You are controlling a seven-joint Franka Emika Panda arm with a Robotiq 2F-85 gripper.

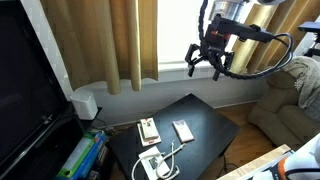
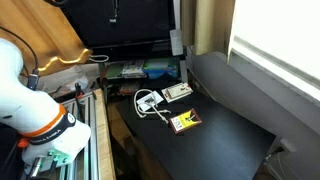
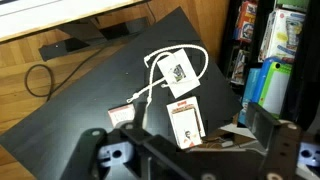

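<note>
My gripper hangs open high above the dark table, its two fingers apart with nothing between them. On the table lies a white cable, looped round a white card-like piece. Beside it rests a flat white-bordered box, seen between the open fingers in the wrist view. A smaller red-and-white box lies apart from it, partly hidden by the gripper. In the second exterior view this one shows a red and yellow face.
The dark table has wide bare room on the side away from the cable. Several books and cases stand beyond one edge, near a large black screen. Curtains and a sofa surround the table.
</note>
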